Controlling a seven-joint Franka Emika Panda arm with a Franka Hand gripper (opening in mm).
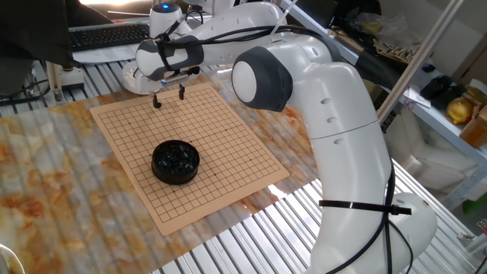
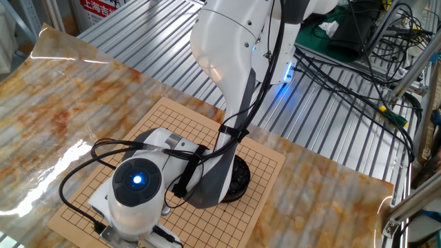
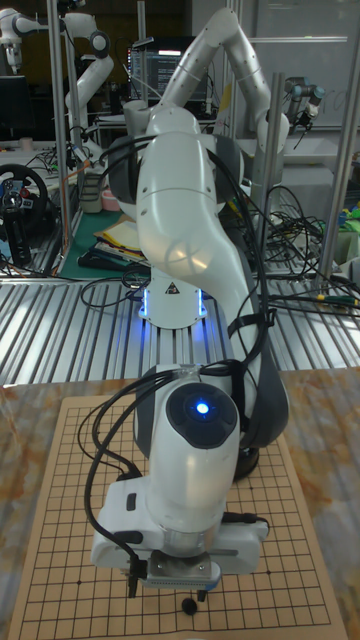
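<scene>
A tan board with a black grid (image 1: 228,156) lies flat on the table. On it stands a round black bowl (image 1: 176,161) filled with black stones; the arm partly covers this bowl (image 2: 239,180) in the second view. My gripper (image 1: 169,98) is over the far part of the board, fingers pointing down and spread apart, with nothing seen held between them. A single black stone (image 3: 189,606) shows on the board near the fingers in the third view. From the first view, one finger's tip and a dark spot beside it merge, so contact cannot be judged.
The marbled sheet (image 1: 46,183) around the board is clear. A keyboard (image 1: 109,35) and a dark monitor lie beyond the far edge. Slatted metal (image 2: 138,41) borders the sheet on the arm's base side.
</scene>
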